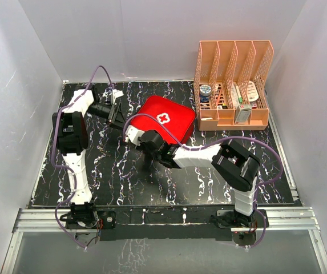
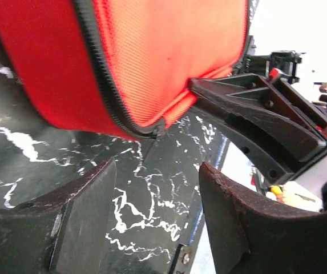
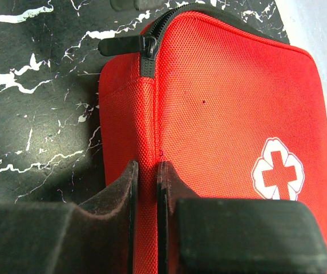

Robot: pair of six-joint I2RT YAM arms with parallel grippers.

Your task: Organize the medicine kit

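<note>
The red medicine kit (image 1: 172, 108) with a white cross lies closed in the middle back of the marble table. My right gripper is shut on the kit's fabric edge; the black zipper pull (image 3: 120, 45) shows just above it at the corner. My left gripper stands open just left of the kit, facing its side and the zipper (image 2: 100, 68), with nothing between its fingers. In the left wrist view the right gripper's dark finger reaches onto the kit's edge.
A peach organizer (image 1: 225, 120) with several compartments holding a jar, boxes and small items stands at the back right. The table's front half is mostly bare apart from the arms. Walls surround the table on the back and sides.
</note>
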